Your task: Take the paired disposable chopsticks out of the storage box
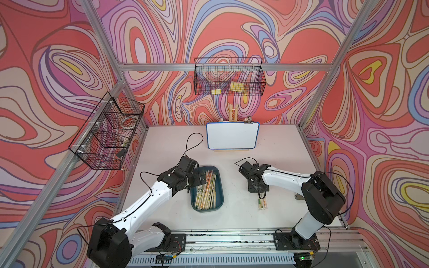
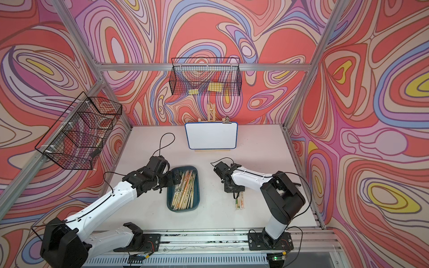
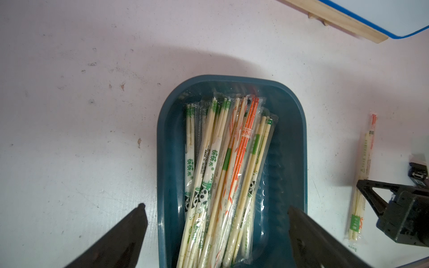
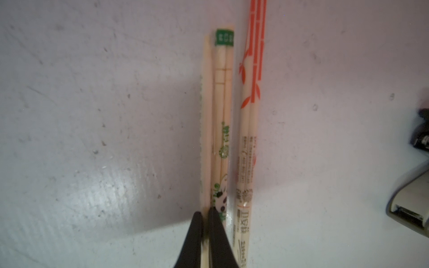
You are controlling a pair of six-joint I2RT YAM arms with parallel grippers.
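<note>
Several wrapped pairs of chopsticks lie lengthwise in the dark blue storage box. My left gripper hangs over that box, its fingers wide apart with nothing between them. On the table to the right, a few chopsticks lie side by side: a green-tipped panda pair, a red-patterned pair and a pale one seen edge-on. My right gripper is low over this group and shut on the pale edge-on chopsticks, which still lie alongside the others. Its fingers hide part of them.
A whiteboard stands on an easel at the back of the table. Wire baskets hang on the frame. Bare table lies between the box and the chopsticks. A beige object sits at the right.
</note>
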